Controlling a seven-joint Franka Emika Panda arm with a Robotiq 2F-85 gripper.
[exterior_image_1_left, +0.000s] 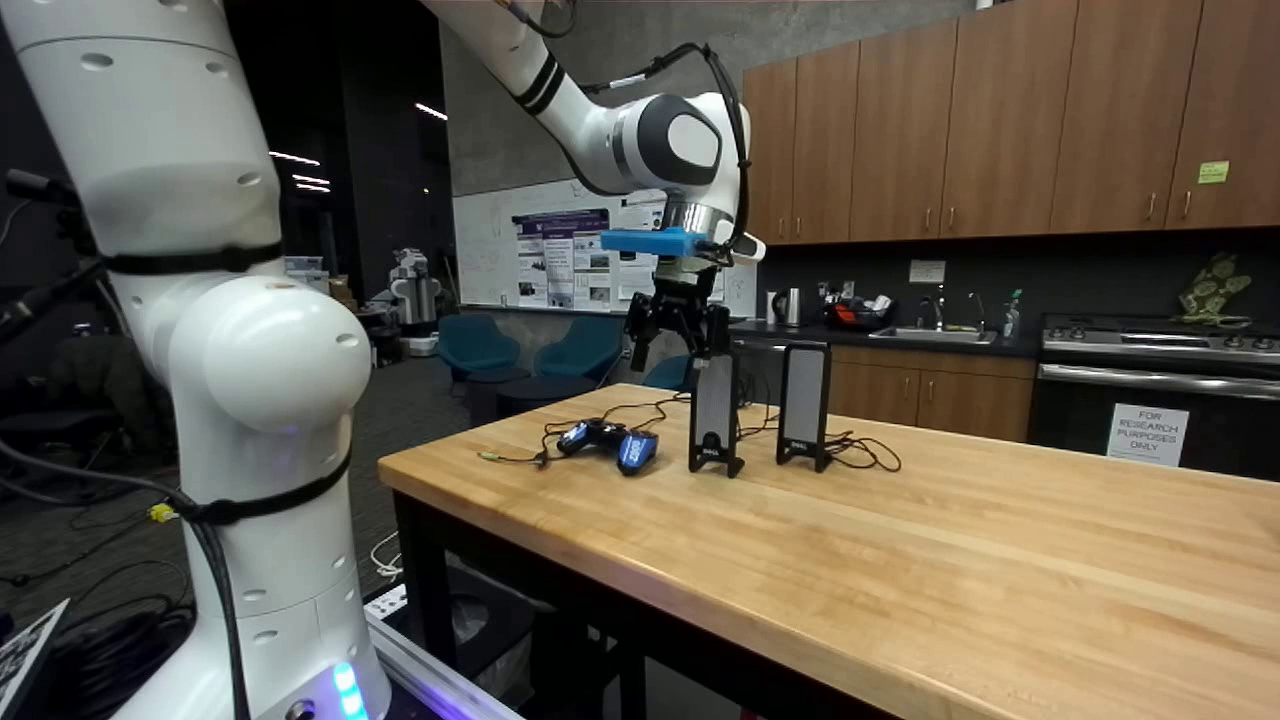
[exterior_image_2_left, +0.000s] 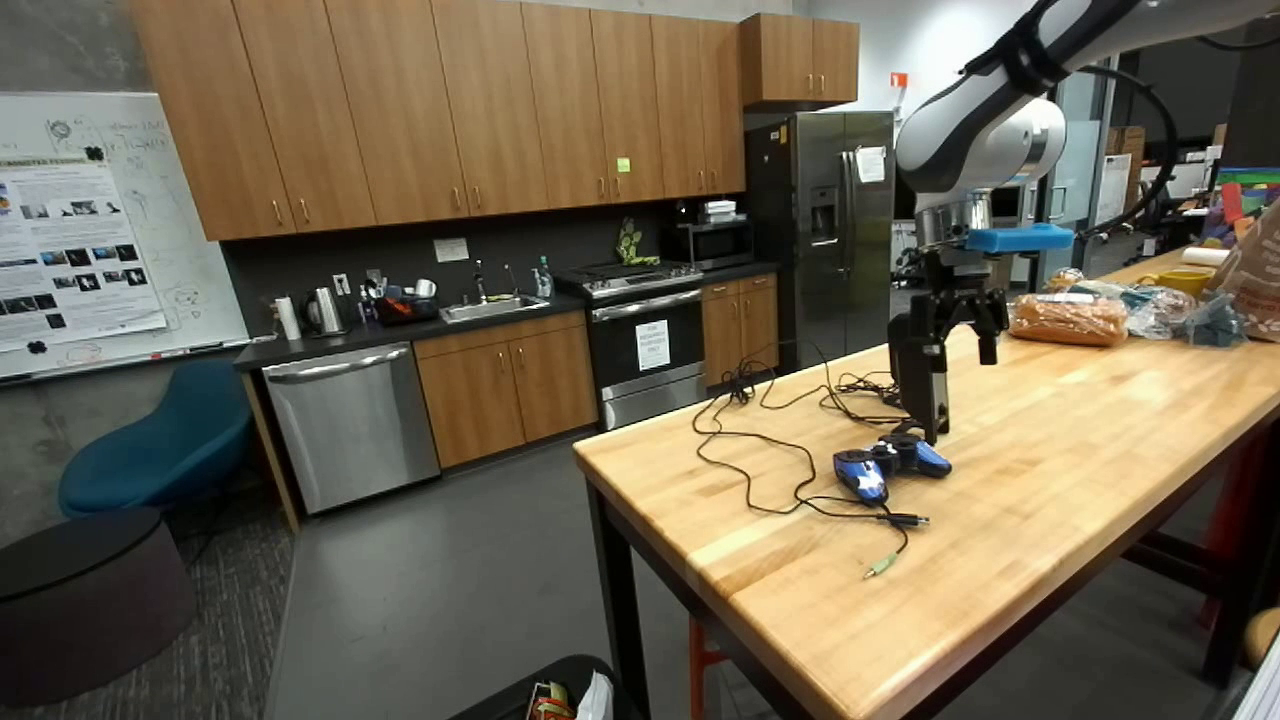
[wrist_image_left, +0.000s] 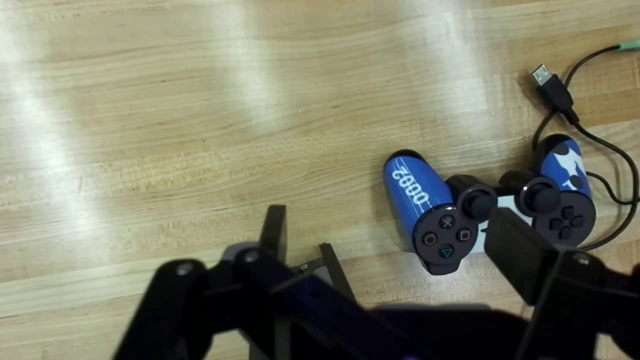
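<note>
My gripper (exterior_image_1_left: 672, 358) hangs pointing down above the wooden table, at about the height of the speakers' tops. In the wrist view its two fingers (wrist_image_left: 274, 231) stand wide apart, with nothing held between them. A game controller (wrist_image_left: 432, 219) with blue grips lies on the table below, partly covered by the right finger. Two upright grey-and-black speakers stand to its right in exterior view 1: the nearer speaker (exterior_image_1_left: 716, 408) close by the gripper, the other speaker (exterior_image_1_left: 804, 402) beyond it. A speaker's base (wrist_image_left: 315, 267) shows under the left finger; the gripper hides most of the rest.
Loose black cables (exterior_image_2_left: 768, 444) run across the table's end around the controller. Bagged bread (exterior_image_2_left: 1068, 317) and other packages lie at the far side in exterior view 2. The table (exterior_image_1_left: 960, 552) has wide clear room to the right of the speakers in exterior view 1.
</note>
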